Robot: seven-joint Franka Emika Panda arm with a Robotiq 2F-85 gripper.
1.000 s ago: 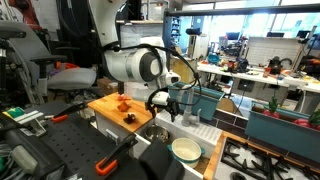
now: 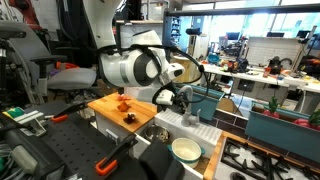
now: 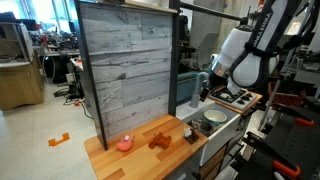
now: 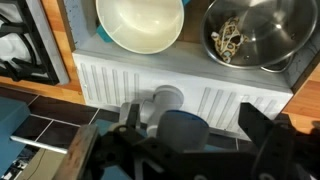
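My gripper [image 2: 184,97] hangs over the back edge of the sink, close to the grey faucet [image 2: 194,108]. In the wrist view the gripper stands open, its dark fingers [image 4: 268,150] spread to either side. Between and beyond them show the light grey faucet [image 4: 168,98] and a round dark-topped piece; whether they touch the fingers I cannot tell. A pale bowl [image 4: 140,22] with a teal outside and a metal pot [image 4: 262,38] with brownish bits inside sit in the sink.
Right of the sink is a black stove [image 2: 250,160]. A blue planter box [image 2: 282,130] and a white backsplash rise behind. On the wooden counter at left lie an orange toy [image 3: 160,141] and a pink one [image 3: 125,143].
The white arm has swung and leans a little more to the right in exterior view 1. My gripper has shifted slightly right, nearer the faucet. Bowl and pot look unmoved.
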